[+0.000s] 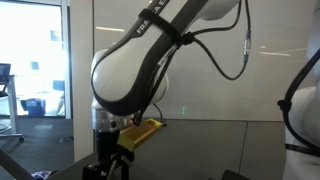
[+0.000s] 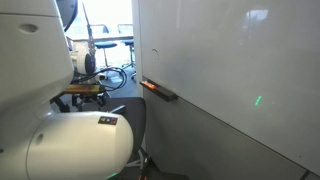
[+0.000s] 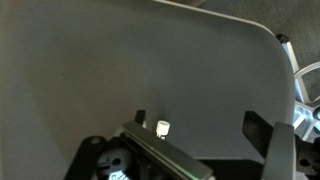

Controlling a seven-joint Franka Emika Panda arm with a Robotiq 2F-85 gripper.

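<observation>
In the wrist view my gripper stands open, its dark fingers wide apart. A small white cylindrical object shows close to the left finger in that view. Whether they touch I cannot tell. Beneath them lies a dark grey tabletop. From the side, the gripper hangs low at the bottom of exterior view 1, its tips partly cut off or lost against the dark table.
The table's rounded edge runs along the top and right of the wrist view, with a chair leg beyond it. A whiteboard with a marker ledge stands behind. Most of the tabletop in the wrist view is bare.
</observation>
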